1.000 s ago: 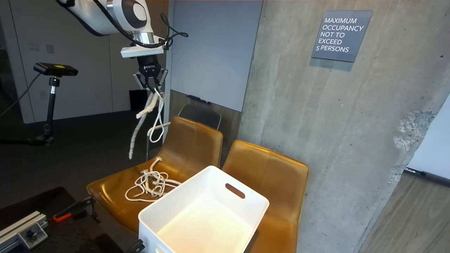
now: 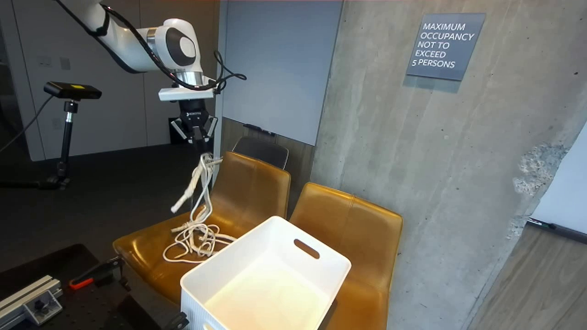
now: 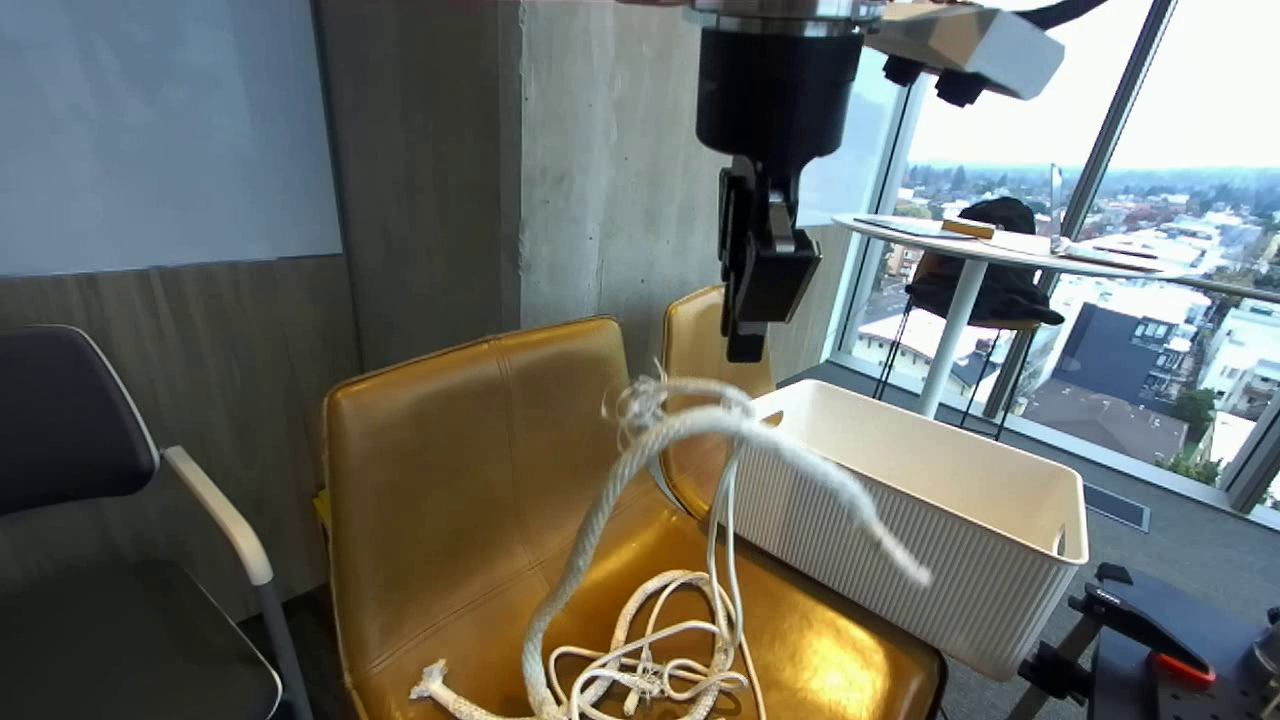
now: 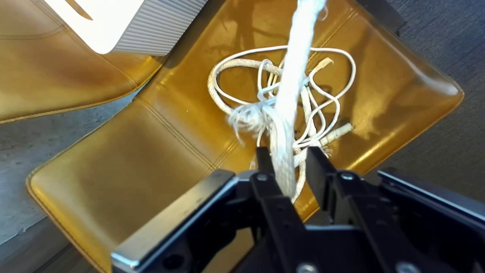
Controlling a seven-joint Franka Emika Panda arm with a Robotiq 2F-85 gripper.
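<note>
Above the tan chair, my gripper (image 2: 202, 145) points straight down. Its fingers stand apart in the wrist view, with nothing clasped between them. A loose bundle of white rope (image 3: 590, 528) hangs in the air just under the fingertips (image 3: 745, 348), with a visible gap between. From the wrist, a thick white strand (image 4: 291, 86) and its frayed knot pass beneath the fingers. On the chair seat lies a tangle of thin and thick white rope (image 2: 199, 242), close below the airborne strands. A white bin (image 3: 864, 528) stands beside that seat and looks empty.
The second tan chair (image 2: 352, 225) stands behind the bin. A dark tool table (image 2: 88, 308) with a red-handled clamp is at the near left. A camera on a stand (image 2: 72, 90) rises at the left. Concrete wall closes off the back.
My gripper has come down towards the chair and its fingers have parted. The rope it held has left the fingers and dropped towards the tangle on the seat.
</note>
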